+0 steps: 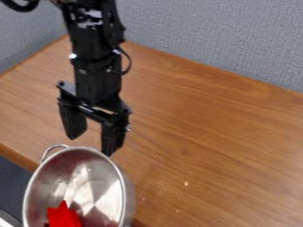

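My black gripper (pixel 92 133) is open above the table, just behind a steel pot (pixel 106 177), with nothing visible between its fingers. The pot sits at the lower left with a loop handle at its back, and a red object (pixel 63 215) lies inside it, partly cut off by the frame's bottom edge.
The wooden table (pixel 213 151) is bare across the middle and right. A grey speckled wall stands behind it. The table's left edge drops to a dark area at the lower left, beside the pot.
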